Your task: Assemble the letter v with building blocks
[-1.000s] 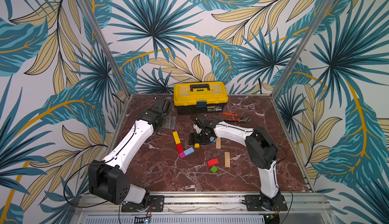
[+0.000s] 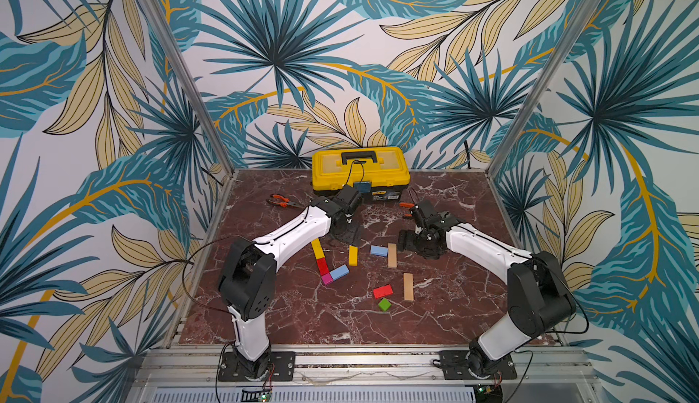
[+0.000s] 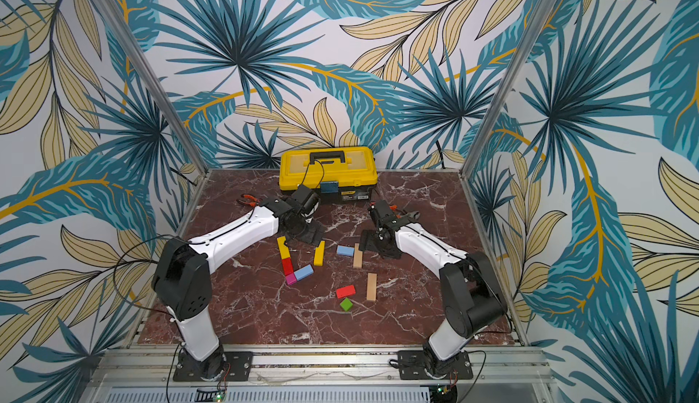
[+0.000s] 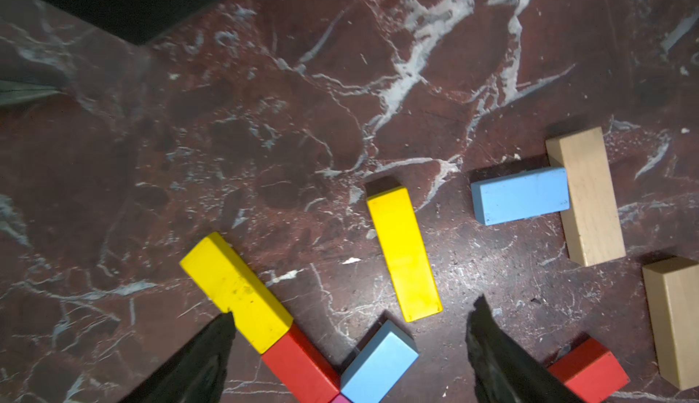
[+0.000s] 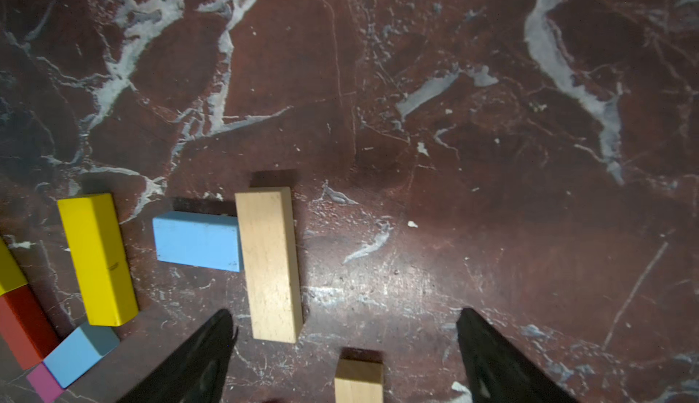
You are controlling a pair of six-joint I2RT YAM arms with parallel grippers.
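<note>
On the table, a yellow block point(image 2: 317, 248) runs end to end with a red block point(image 2: 322, 265), and a small magenta block point(image 2: 327, 280) sits at the corner below. From that corner a blue block point(image 2: 339, 272) slants up to the right. A second yellow block point(image 4: 405, 253) lies apart, up and right of that blue one. Another blue block point(image 5: 196, 240) touches the side of a wooden block point(image 5: 269, 264). My left gripper is open above the yellow blocks, nothing between its fingers. My right gripper is open, empty, right of the wooden block.
Nearer the front lie a loose red block point(image 2: 382, 291), a green block point(image 2: 384, 304) and another wooden block point(image 2: 408, 286). A yellow toolbox point(image 2: 360, 170) stands at the back, with pliers point(image 2: 282, 200) to its left. The table's front edge is clear.
My left arm has swung right, over the area by the yellow blocks. My right arm has moved off to the right, uncovering the second yellow block and the blue block by the wooden one.
</note>
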